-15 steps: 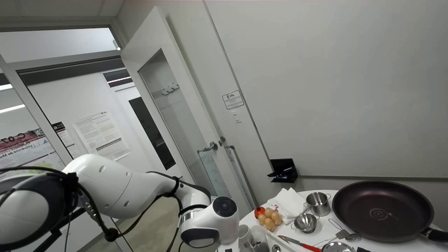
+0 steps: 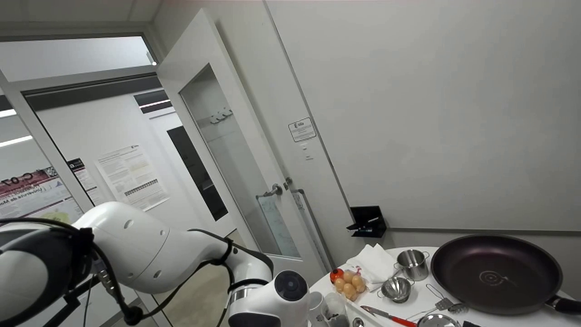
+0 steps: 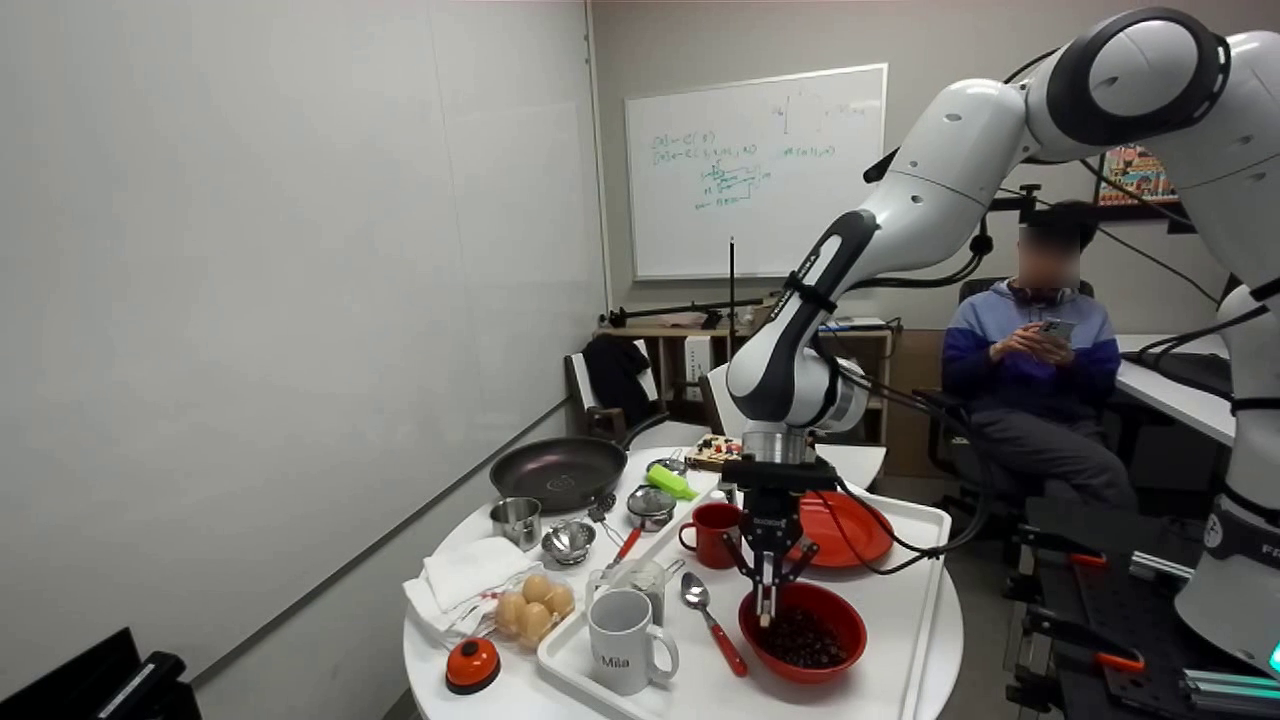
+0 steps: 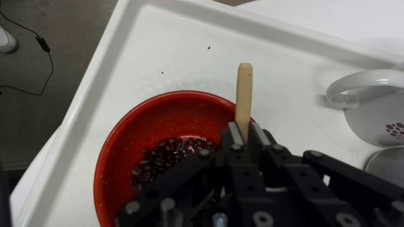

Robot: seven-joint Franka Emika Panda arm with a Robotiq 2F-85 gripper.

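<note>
In the wrist view a light wooden stick (image 4: pixel 244 87) is pinched in my gripper, its end pointing out past the fingertips. The red bowl (image 4: pixel 125 130) lies under and to the left of the fingers, dark beans (image 4: pixel 161 160) in its bottom; the fingers cover its right side. Seen in exterior view 2, my gripper (image 3: pixel 768 594) points down at the left part of the red bowl (image 3: pixel 828 670). The stick's lower end seems to be near the rim there; whether it touches cannot be told. In exterior view 1 the gripper is out of frame.
The bowl stands on a white tray (image 3: pixel 906 528) with a spoon (image 3: pixel 720 636), a Mila mug (image 3: pixel 621 642), a red mug (image 3: pixel 710 536) and a red plate (image 3: pixel 849 528). Eggs (image 3: pixel 534 610), a frying pan (image 3: pixel 561 472) and small metal pots (image 3: pixel 516 521) crowd the table's other side.
In exterior view 1 the arm's wrist end has come lower and slightly left, dropping more of it out of the frame. The objects on the table there look unmoved.
</note>
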